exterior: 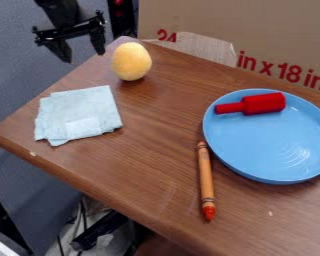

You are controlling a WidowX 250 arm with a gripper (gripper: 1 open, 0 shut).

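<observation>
My black gripper (80, 42) hangs at the top left, above the table's back left edge, its fingers spread open with nothing seen between them. To its right a yellow ball-like object (132, 61) rests on the wooden table (149, 150). A folded pale cloth (77, 115) lies at the left. A blue plate (270, 150) on the right holds a red cylinder with a thinner end (256, 103). An orange crayon (206, 180) lies left of the plate.
A cardboard box (243, 30) stands along the back right. The middle of the table is clear. The table's left edge drops to a grey area.
</observation>
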